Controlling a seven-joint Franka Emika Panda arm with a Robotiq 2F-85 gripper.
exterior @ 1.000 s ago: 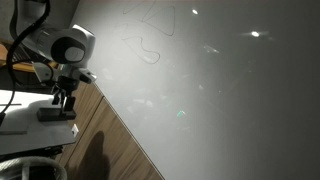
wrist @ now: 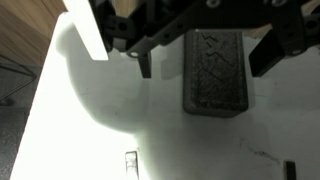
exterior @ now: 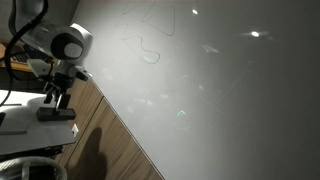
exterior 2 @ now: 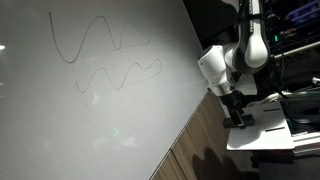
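Observation:
A dark block that looks like a whiteboard eraser [wrist: 215, 80] lies flat on a white tabletop [wrist: 190, 150]. In the wrist view my gripper stands open over it, one finger on each side of the block. A clear gap shows between the block and the left finger; the right finger [wrist: 266, 55] is closer to it. From exterior view 1, the gripper [exterior: 60, 98] points down just above the block [exterior: 56, 115]. The arm partly covers the block [exterior 2: 238, 122] in exterior view 2.
A large whiteboard [exterior 2: 90, 130] with wavy drawn lines [exterior 2: 118, 75] stands beside the table. Below it runs a wood panel [exterior: 110, 145]. Small dark-ended pieces [wrist: 131, 165] lie near the block. A round bin-like object [exterior: 32, 168] sits below the table.
My arm and gripper have shifted slightly to the left in exterior view 1. The block stays in the same place.

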